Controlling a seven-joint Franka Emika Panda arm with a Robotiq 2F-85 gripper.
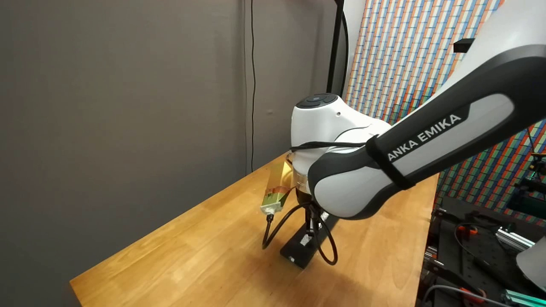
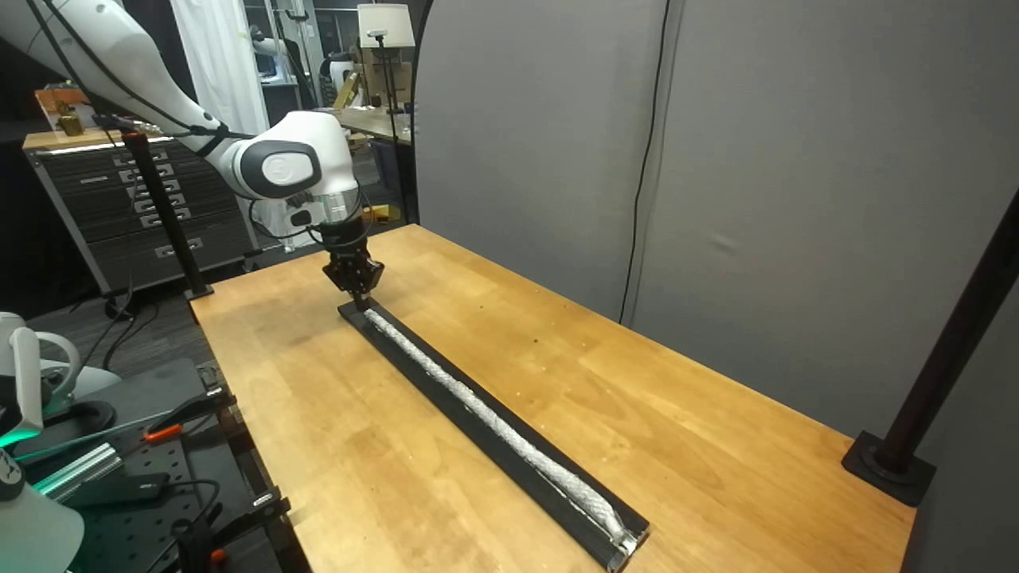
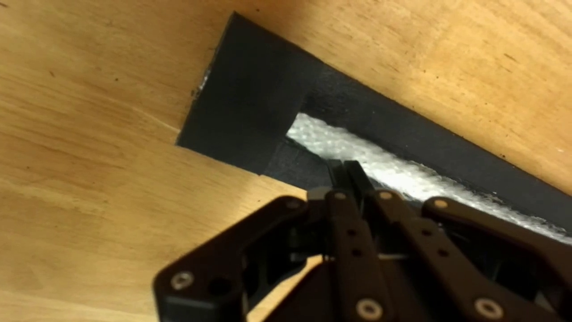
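A long black strip with a groove lies diagonally on the wooden table, with a white braided cord along its middle. In the wrist view the cord ends at the strip's plain black end piece. My gripper points down over the cord's lower edge, close to that end. Its two narrow fingers are shut, almost side by side; whether they pinch any of the cord is hidden. From the second exterior view, the gripper stands low at the strip's far end, with its tips at or just above the surface.
The table is bare on both sides of the strip. A grey wall panel runs along one long side. A black post stands at one corner. A loop of black cable hangs beside the gripper.
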